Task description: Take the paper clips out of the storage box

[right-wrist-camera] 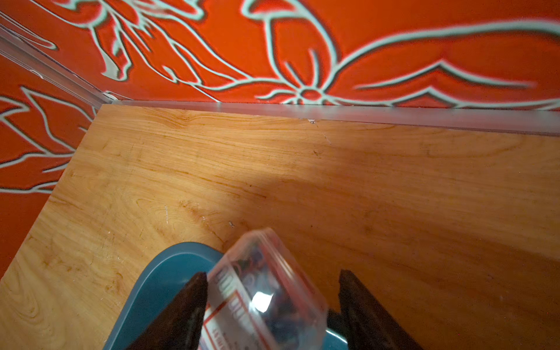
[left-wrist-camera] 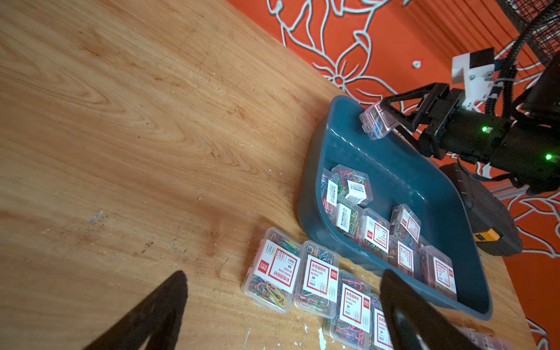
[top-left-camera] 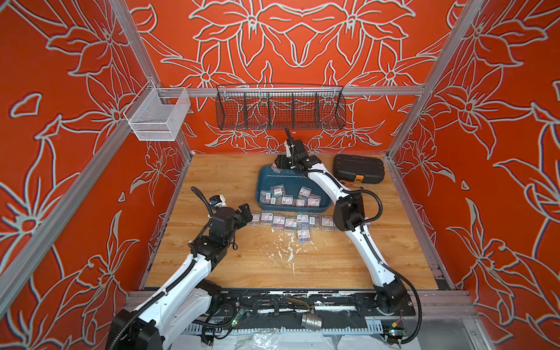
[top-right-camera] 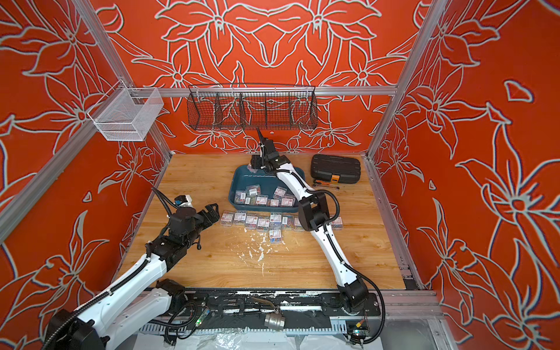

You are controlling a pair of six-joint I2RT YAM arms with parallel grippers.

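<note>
My right gripper is raised over the far left corner of the blue storage box, with a clear paper clip case at its fingers, seen blurred in the right wrist view. Several more cases with white labels lie inside the box along its near side. Outside, in front of it, a row of cases lies on the table, with one case nearer the front. My left gripper stands open above the table at the left end of that row, nothing held.
A black tool case lies right of the box. A black wire basket and white basket hang on the rails. Bare table lies left of and behind the box.
</note>
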